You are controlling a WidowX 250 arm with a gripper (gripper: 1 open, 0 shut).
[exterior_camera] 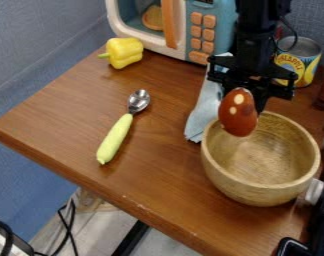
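My black gripper (238,92) is above the wooden bowl (261,170), shut on a reddish-brown egg-shaped object (238,113) with pale spots, which hangs over the back left of the bowl. A light blue-grey cloth (204,115) lies left of the bowl, partly hidden behind it and the gripper.
A toy microwave (165,25) and yellow pepper (123,52) stand at the back. A spoon with a pale green handle (115,136) lies mid-table. A can (301,66) is behind the arm. The table's left part (65,125) is mostly clear.
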